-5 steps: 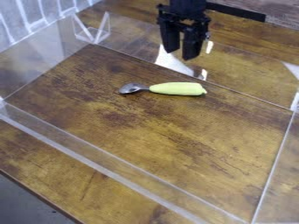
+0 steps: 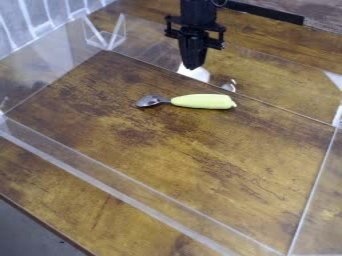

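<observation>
My black gripper (image 2: 194, 60) is at the top centre, pointing down over the back part of the clear-walled area. Whether its fingers grip anything is too small to make out. A white shape shows just below the fingertips, partly behind the clear wall. In front lies a spoon (image 2: 151, 101) with a pale yellow-green corn-like piece (image 2: 201, 101) at its right, both on the wooden surface, apart from the gripper.
Clear plastic walls (image 2: 107, 185) surround the wooden work area (image 2: 147, 160), whose front and middle are mostly free. A white railing stands at the upper left.
My gripper has shifted left and its outline has narrowed. The spoon and yellow-green piece have not moved.
</observation>
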